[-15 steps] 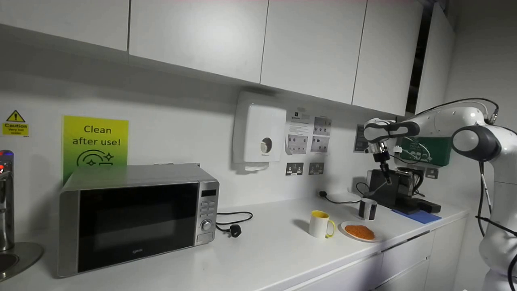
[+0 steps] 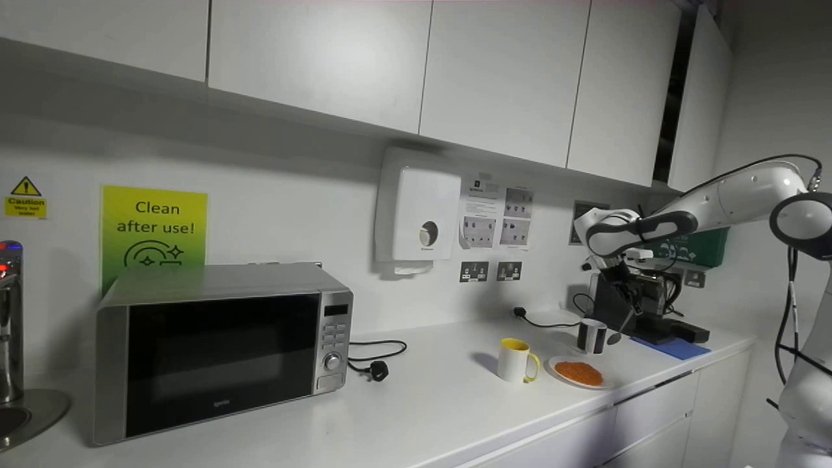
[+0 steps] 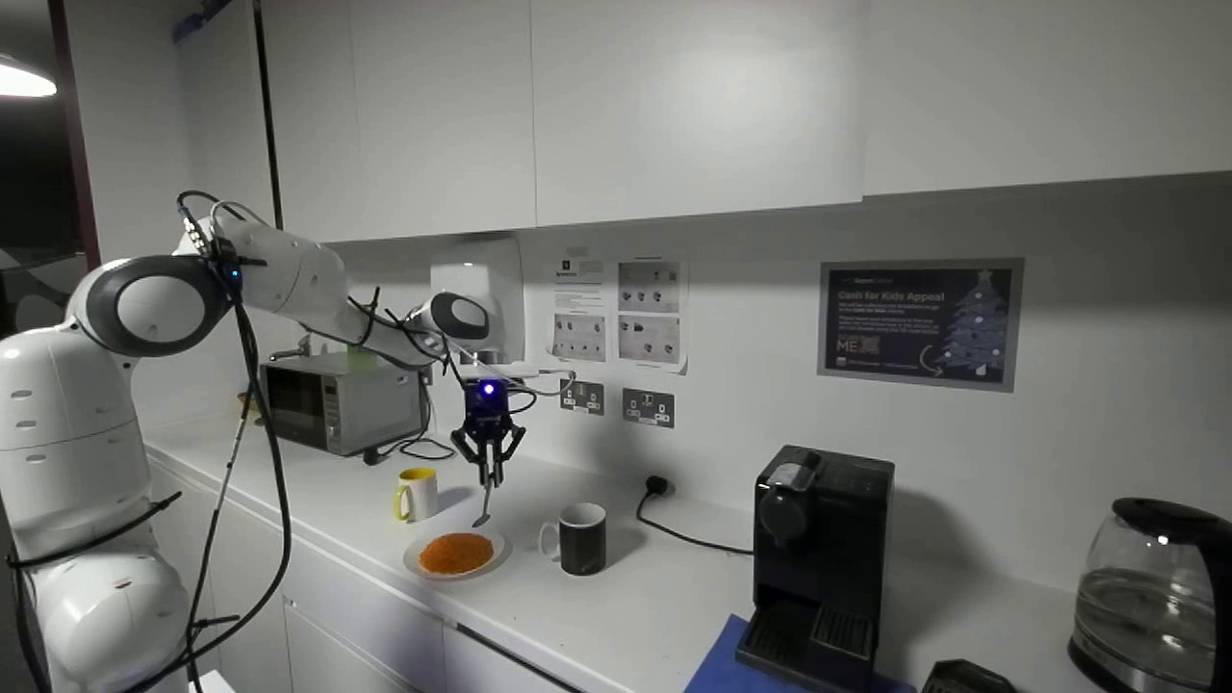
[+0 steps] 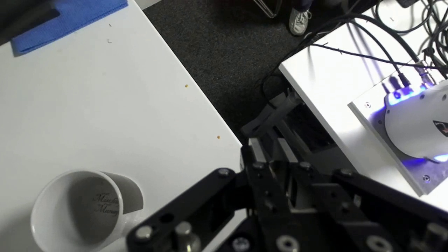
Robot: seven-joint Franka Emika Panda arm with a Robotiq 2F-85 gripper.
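My gripper (image 3: 491, 478) is shut on the handle of a metal spoon (image 3: 482, 520), whose bowl hangs downward. Exterior view 1 shows the spoon (image 2: 615, 338) slanting down to the left from the gripper (image 2: 634, 309), near the black-and-white mug (image 2: 592, 336). A white plate (image 3: 501, 559) of orange grains (image 3: 456, 553) lies on the counter, between that dark mug (image 3: 582, 538) and a white mug with a yellow inside (image 3: 417, 495). In the wrist view the fingers (image 4: 257, 151) appear close together, but the spoon cannot be made out there.
A coffee machine (image 3: 820, 566) stands on a blue cloth (image 3: 718, 660), with a glass kettle (image 3: 1149, 595) farther right. The microwave (image 2: 222, 351) occupies the counter's other end. A black plug and its cable lie on the counter (image 2: 437, 413) between the microwave and the yellow mug. A few grains dot the counter near its edge.
The gripper has come lower and tilted, and the arm has shifted slightly right in exterior view 1. The spoon has swung from a shallow slant to a steeper downward one, its bowl now lower.
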